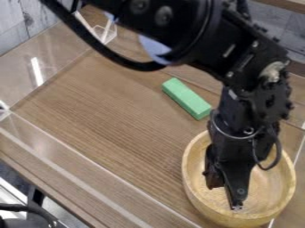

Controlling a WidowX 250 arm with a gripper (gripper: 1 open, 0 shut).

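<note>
My gripper [226, 185] points down into a yellow bowl [197, 194] at the lower right, its fingertips inside the rim. It looks shut, with nothing visible between its fingers, though the dark wrist hides part of the bowl. A green block [186, 98] lies on the wooden table [107, 125] behind and to the left of the bowl, apart from it.
The table is clear to the left and middle, with a clear edging along its left side. A clear item with white edges stands at the back. A wall runs behind the table at the top right.
</note>
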